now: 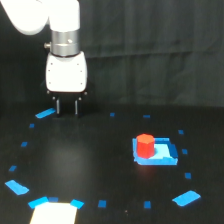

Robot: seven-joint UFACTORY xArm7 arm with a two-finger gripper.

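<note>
A red block (146, 145) with angular sides sits inside a small light-blue tray (167, 157) right of centre in the camera view. My gripper (67, 108) hangs at the upper left, pointing down, well apart from both the block and the tray. Its two dark fingers stand apart with a gap between them, and nothing shows in that gap.
Blue tape pieces lie on the dark table, among them a strip (45, 113) near the gripper, one (16, 187) at lower left and one (186, 198) at lower right. A pale object (54, 213) is at the bottom edge. Between gripper and tray the table looks clear.
</note>
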